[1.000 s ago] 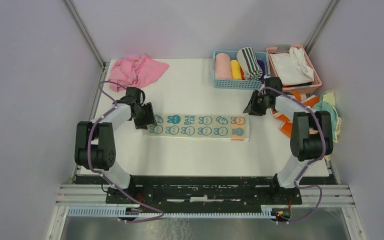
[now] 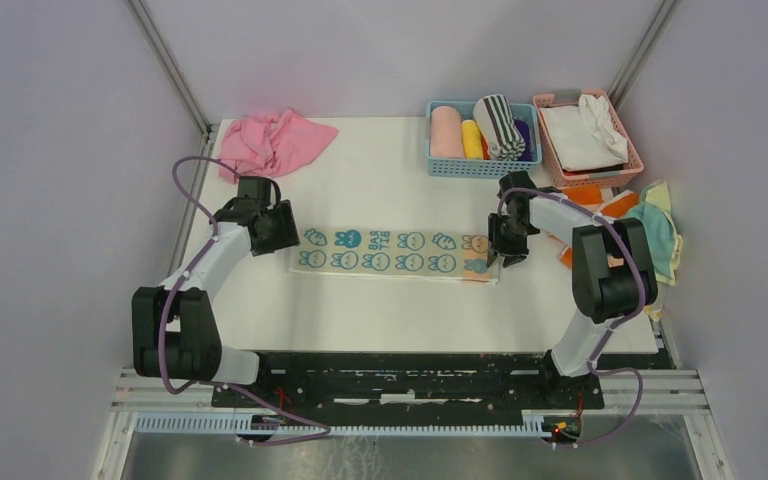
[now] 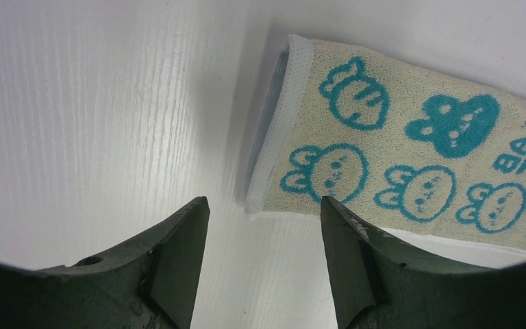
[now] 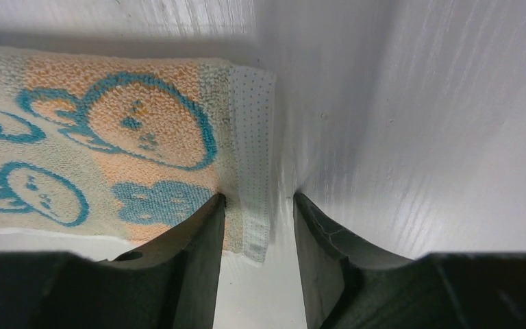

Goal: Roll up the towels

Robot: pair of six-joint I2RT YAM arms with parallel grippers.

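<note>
A cream towel with blue bunny prints [image 2: 390,250] lies flat in a long folded strip across the middle of the table. My left gripper is open just beyond the strip's left end, above the table, with that end in view. My right gripper is open low over the strip's right end, its left finger against the printed terry and the white hem band [image 4: 251,151] between the fingertips.
A blue basket [image 2: 478,168] of rolled towels and a pink basket [image 2: 632,150] with white cloth stand at the back right. A pink towel [image 2: 275,140] lies back left; orange and teal towels [image 2: 660,230] lie at the right edge. The front table is clear.
My right gripper has moved down and left onto the towel's right end. My left gripper has drawn back leftward from the towel's left end since a second ago.
</note>
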